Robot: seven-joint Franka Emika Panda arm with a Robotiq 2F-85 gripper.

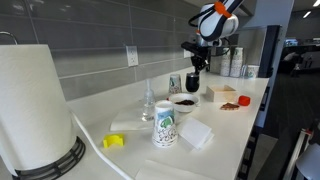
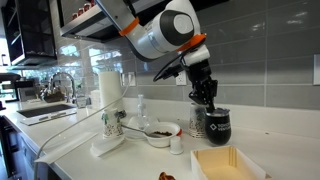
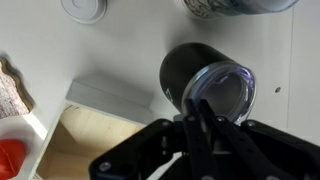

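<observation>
A black cup (image 3: 190, 75) with a clear, shiny rim is held at that rim by my gripper, whose fingers are shut on it. Exterior view 2 has the cup (image 2: 217, 127) upright under the gripper (image 2: 208, 106), behind the open wooden box. In exterior view 1 the cup (image 1: 192, 83) is near the wall, past the white bowl. Whether its base touches the counter I cannot tell.
Close to the cup are the wooden box (image 1: 221, 94), a patterned canister (image 2: 197, 120) and the bowl (image 1: 186, 107). A red object (image 1: 244, 101) lies by the box. Nearer are a white-green canister (image 1: 164, 125) and a yellow item (image 1: 113, 140).
</observation>
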